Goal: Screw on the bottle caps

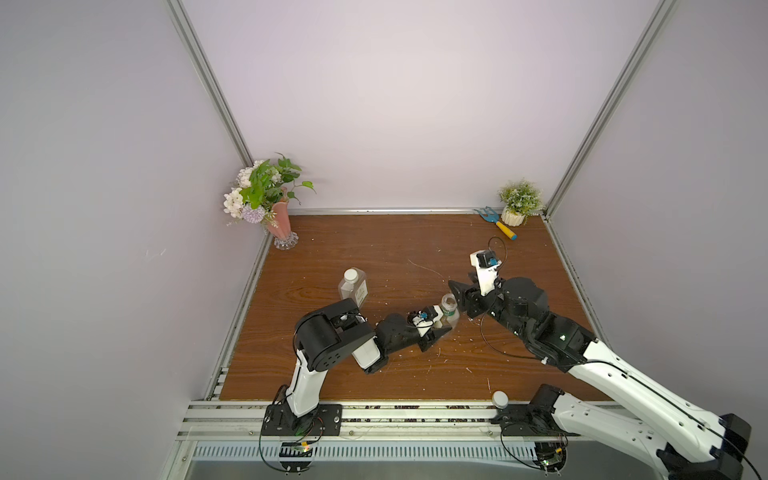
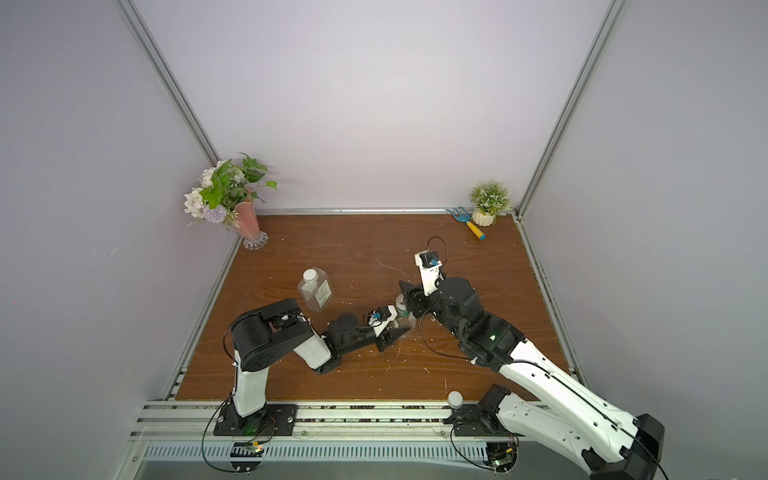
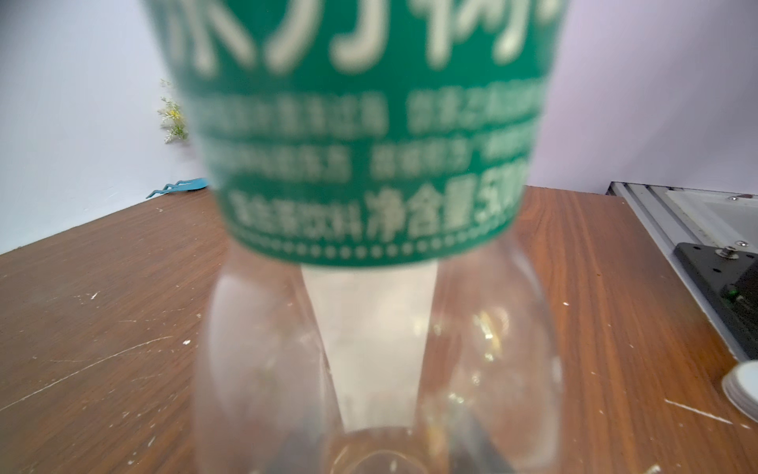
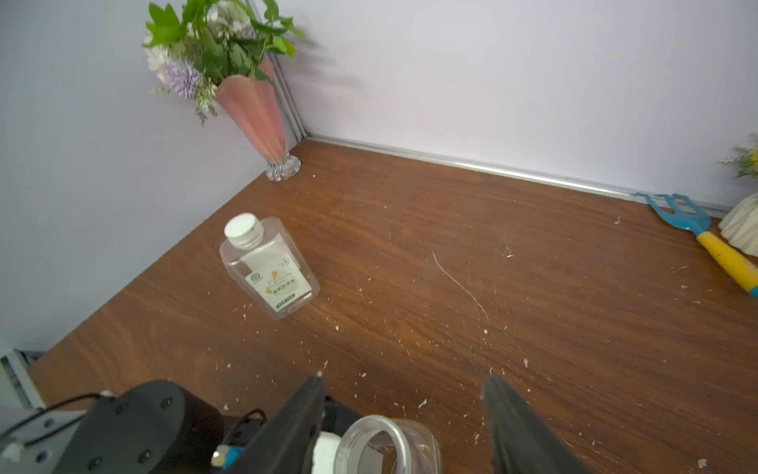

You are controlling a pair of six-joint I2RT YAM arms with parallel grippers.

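An open-necked plastic bottle (image 1: 449, 310) with a green label fills the left wrist view; my left gripper (image 1: 440, 326) is around its lower part, fingers mostly hidden. My right gripper stands open above and beside the bottle's mouth, nothing between its fingers. A loose white cap (image 1: 500, 399) lies at the table's front edge, also at the right edge of the left wrist view. A square bottle (image 1: 353, 288) with a white cap on top stands behind my left arm.
The pink vase (image 1: 280, 220) with flowers is at the back left. A potted plant (image 1: 520, 200) and a small garden fork (image 1: 505, 230) are at the back right. The middle back of the table (image 1: 400, 240) is clear.
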